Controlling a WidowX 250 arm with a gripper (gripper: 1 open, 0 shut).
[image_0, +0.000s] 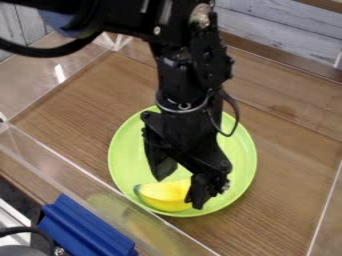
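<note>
My black gripper hangs over a green plate in the camera view, its fingers parted and low around a yellow banana. The banana lies on the near part of the plate, partly hidden by the fingers. Whether the fingers touch it is not clear.
The plate sits on a wooden surface with clear edging. A blue object lies outside it at the lower left. A white plank wall runs along the back. Bare wood is free left and right of the plate.
</note>
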